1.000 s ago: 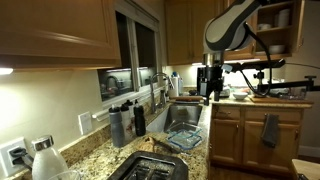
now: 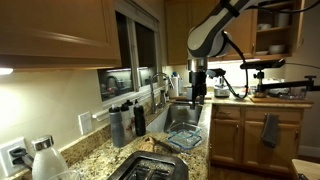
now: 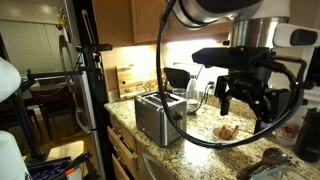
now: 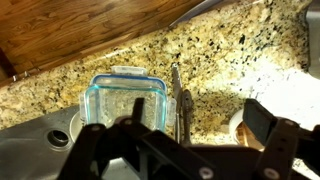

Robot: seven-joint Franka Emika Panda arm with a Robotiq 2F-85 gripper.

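My gripper is open above the granite counter, its two dark fingers wide apart with nothing between them. Below, a clear glass container (image 4: 124, 100) with a blue rim sits partly behind the left finger. Slim dark utensils (image 4: 186, 108) lie on the counter beside it. Under the right finger shows part of a white round bowl or cup (image 4: 237, 122), mostly covered. In exterior view 1 the gripper (image 2: 197, 90) hangs over the counter by the sink; its fingers are too small there to make out.
A steel toaster (image 3: 163, 117) stands on the counter in exterior view 2, near a cup with brown contents (image 3: 226, 132). A glass container, dark bottles (image 2: 117, 126) and a steel toaster line the counter in exterior view 1. Bare granite (image 4: 215, 60) lies beyond the utensils.
In exterior view 1 the arm and gripper have moved to the left over the last second. The things on the counter look unmoved.
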